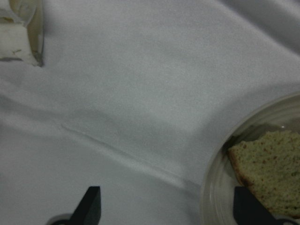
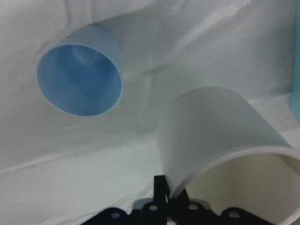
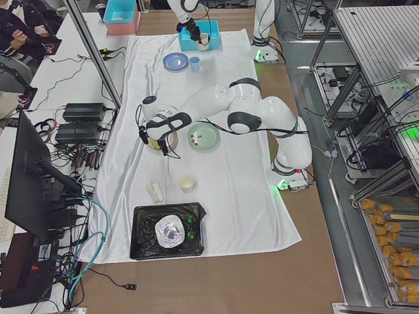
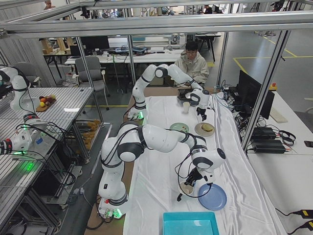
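Observation:
My left gripper, open and empty, hangs beside a beige plate (image 1: 215,187) with a piece of bread (image 1: 267,171). My right gripper is shut on the rim of a white cup (image 2: 211,122). A blue cup (image 2: 79,75) stands beside it on the cloth. In the camera right view the blue plate (image 4: 212,197) lies right of that gripper, with the turquoise bin (image 4: 190,223) in front.
A pale green plate (image 3: 204,140) lies near the table's middle. A light cup (image 3: 186,184), white pieces (image 3: 156,192) and a black tray (image 3: 141,242) with a foil container occupy the camera left view's lower table. Cloth between the groups is clear.

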